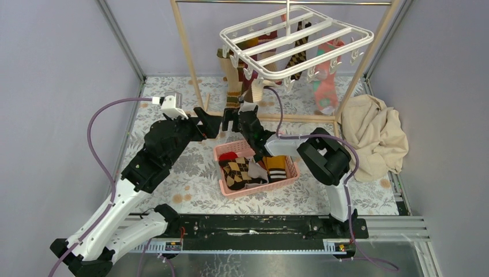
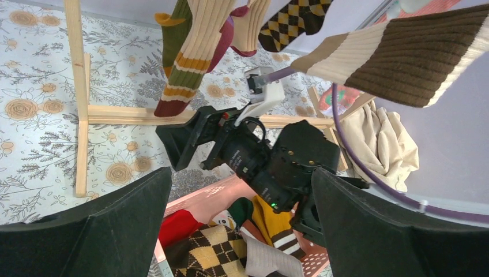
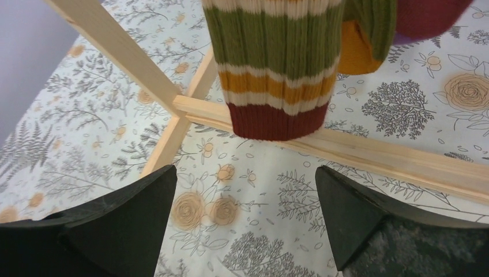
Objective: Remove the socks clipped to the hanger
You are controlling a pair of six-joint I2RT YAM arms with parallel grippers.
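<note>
The white hanger hangs from the rail with several socks clipped below it. A tan, green and mustard striped sock dangles at its front left; its cuff fills the upper middle of the right wrist view. Beside it hangs a brown and cream sock. Further back are an argyle sock and a pink patterned sock. My right gripper is open close to the striped cuff, with nothing between its fingers. My left gripper faces it, open and empty.
A pink basket holding several socks sits below the right arm. The wooden frame's crossbar runs behind the grippers. A beige cloth lies at the right. Little room separates the two grippers.
</note>
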